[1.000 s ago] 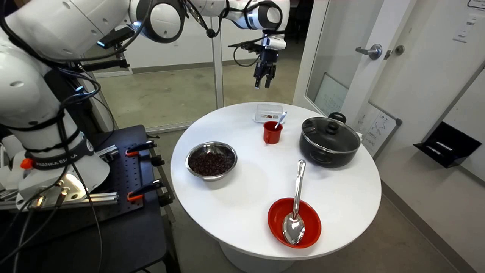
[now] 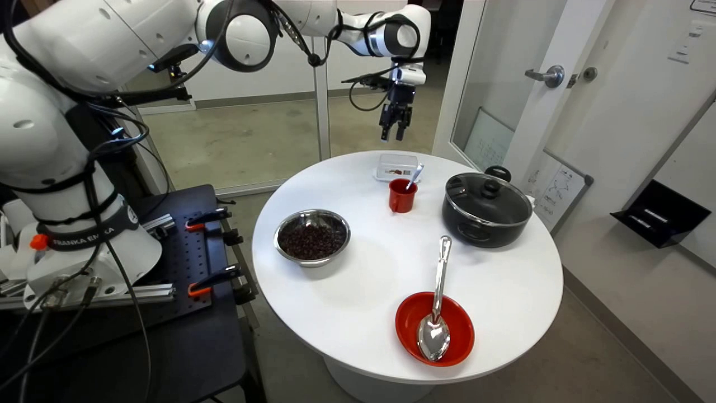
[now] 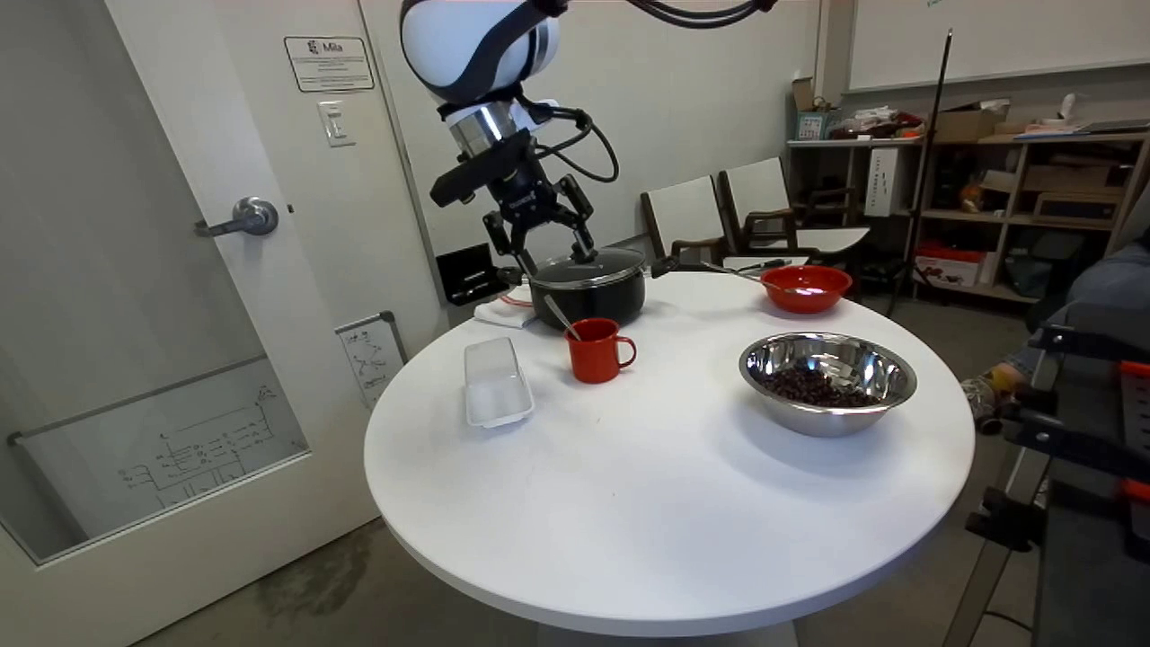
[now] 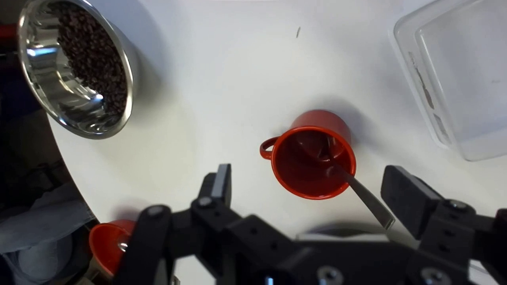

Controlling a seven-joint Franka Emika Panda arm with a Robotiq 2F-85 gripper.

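Observation:
My gripper hangs in the air above the far side of the table, its fingers open and empty. Below it in the wrist view is a red mug, upright, its handle pointing left. A spoon leans in the mug, its handle sticking out over the rim and toward my right finger; the two look apart, with the gripper higher up. In the second exterior view the red mug stands in front of the black pot, and the gripper appears above and behind it.
A clear plastic container lies beside the mug. Dark beans fill part of a steel bowl. A red bowl holds a large metal spoon. The lidded pot stands at the right. Bare white table separates the bowls.
My gripper has come down a little and shifted slightly right in the first exterior view, still open. Everything on the table stands where it was.

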